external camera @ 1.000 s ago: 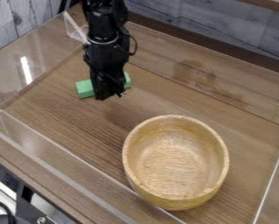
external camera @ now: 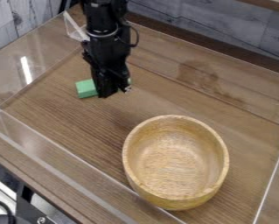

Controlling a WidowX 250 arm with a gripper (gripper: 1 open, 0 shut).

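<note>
My black gripper (external camera: pixel 111 86) is low over the wooden table (external camera: pixel 59 131), just right of a small green block (external camera: pixel 86 88). Whether the block touches the fingers is hard to tell; the fingertips look shut, with nothing clearly between them.
A large round tan bowl (external camera: pixel 176 162) sits at the lower right. The right side and lower left of the table are otherwise clear. Grey walls line the back and left edge.
The gripper has shifted slightly. The green block, earlier showing on both sides of the fingertips, now shows only on their left.
</note>
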